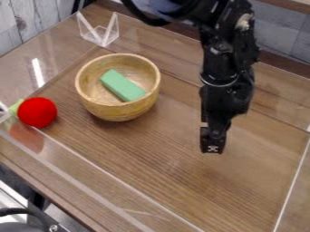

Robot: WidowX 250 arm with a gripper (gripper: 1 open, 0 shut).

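Observation:
The black gripper (213, 140) hangs low over the middle-right of the wooden table (145, 181), pointing down, open, with nothing visible between its fingers. To its upper left a yellow bowl (143, 111) holds a green block (121, 84). A red ball-like object (39, 111) lies at the far left, apart from the bowl.
A clear wire-like holder (97, 27) stands at the back left. A light object (10, 111) sits at the left edge, and black cables are at the lower left. The front and right of the table are clear.

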